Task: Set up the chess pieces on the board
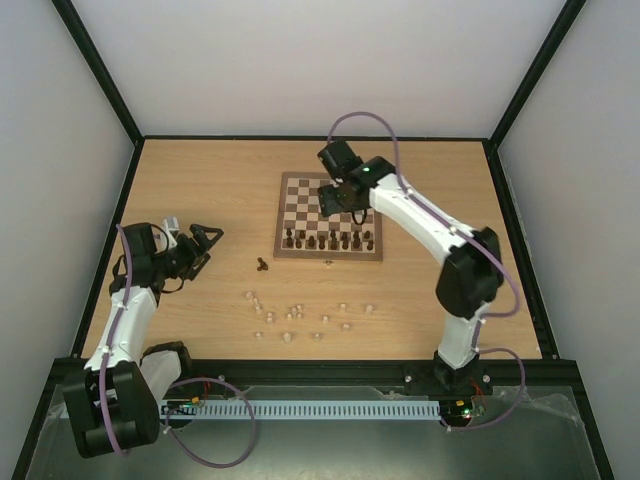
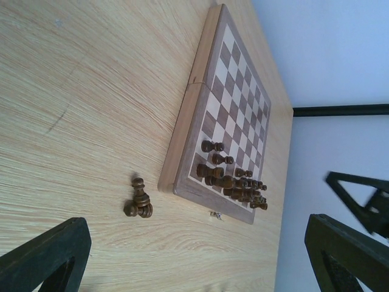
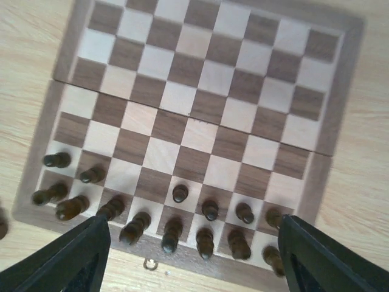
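Note:
The chessboard (image 1: 303, 198) lies at the back centre of the table. Dark pieces (image 3: 172, 235) stand along its near edge in a full row. In front of them are several dark pawns (image 3: 180, 193), with a gap left of the middle. Two dark pieces (image 2: 140, 198) lie on the table left of the board. My right gripper (image 1: 343, 204) is over the board, its fingers (image 3: 73, 258) apart and nothing held between them. At the table's left side, my left gripper (image 1: 206, 250) is open and empty, away from all pieces.
Several light pieces (image 1: 287, 337) are scattered on the table in front of the board. A small metal clasp (image 3: 150, 264) juts from the board's near edge. Bare table (image 1: 440, 290) spreads out at the right.

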